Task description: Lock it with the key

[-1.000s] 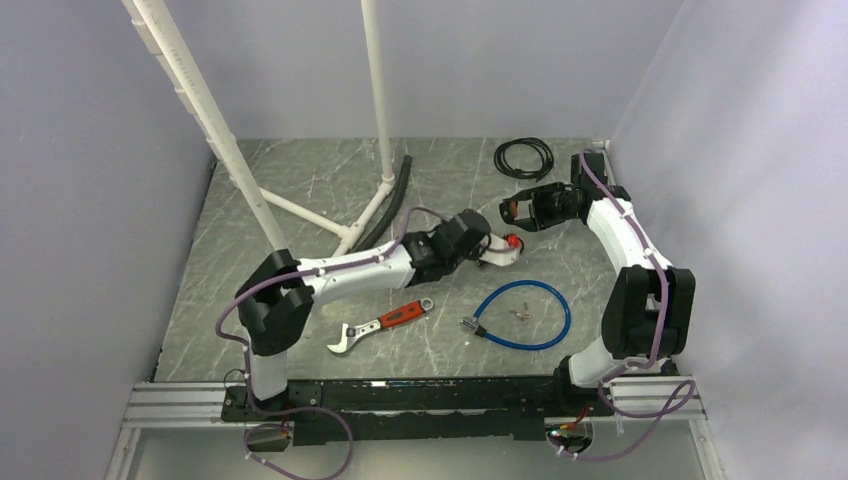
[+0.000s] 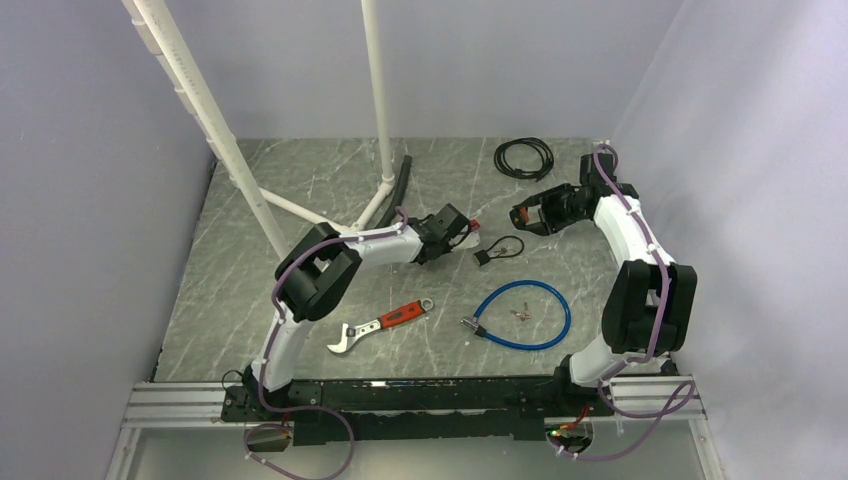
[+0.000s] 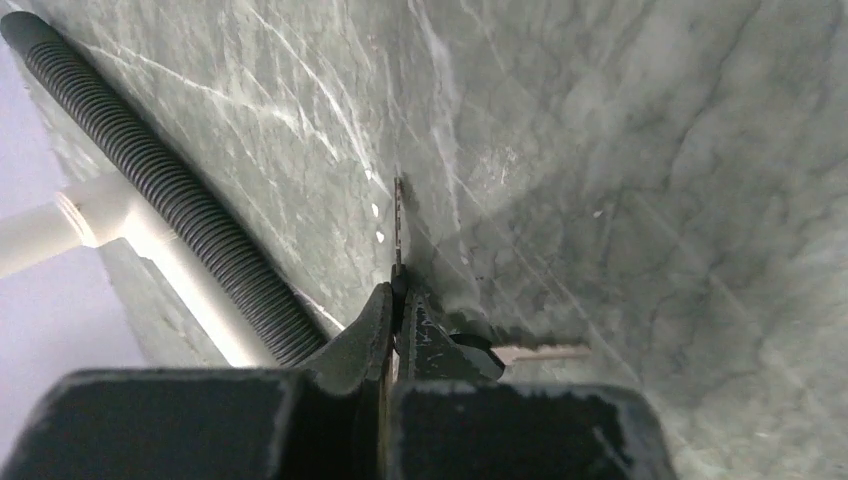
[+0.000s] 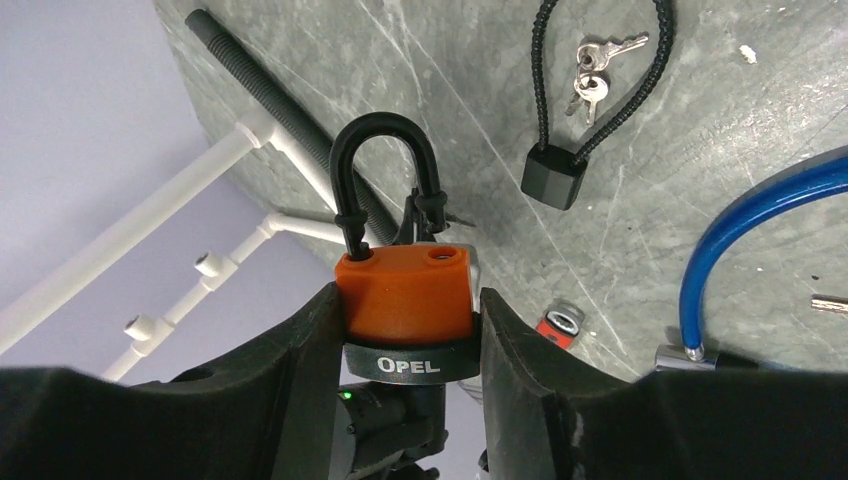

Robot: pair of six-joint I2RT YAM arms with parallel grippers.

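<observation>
An orange padlock (image 4: 405, 298) with a black base band and black shackle (image 4: 383, 122) fills the centre of the right wrist view. My right gripper is shut on its body. The shackle stands raised, its right leg seemingly clear of the body. In the left wrist view, my left gripper is shut on a thin key (image 3: 397, 215), seen edge-on, pointing away from the fingertips. Beside the fingers, a second key (image 3: 548, 353) with a black head sticks out to the right. The two grippers are apart in the top view.
A black cable lock (image 2: 482, 257) lies between the arms. Nearer the front are a blue cable (image 2: 568, 310), small keys (image 2: 522, 313) and a red-handled wrench (image 2: 400, 314). White pipes (image 2: 375, 95) and a black hose (image 2: 404, 175) stand behind my left arm. A coiled black cable (image 2: 499, 160) lies at the back.
My left gripper has drawn back leftwards, away from the padlock and lower in appearance, uncovering the cable lock. My right gripper and padlock have shifted slightly to the right.
</observation>
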